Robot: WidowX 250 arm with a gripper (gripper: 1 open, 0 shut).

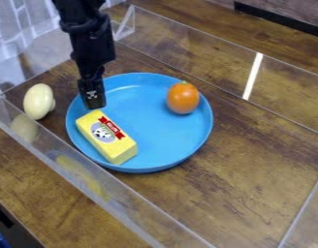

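Observation:
My black gripper [92, 95] hangs over the upper left rim of a blue plate [155, 145], open, its dark fingers low near the rim. An orange round fruit [182, 99] sits on the right part of the plate. A yellow box [108, 138] with a red label and a cartoon face lies in the lower left of the plate, just below the gripper.
A pale egg-shaped object [40, 103] rests on the wooden surface left of the plate. A clear barrier runs along the left side. The wooden surface [252, 165] to the right is bare.

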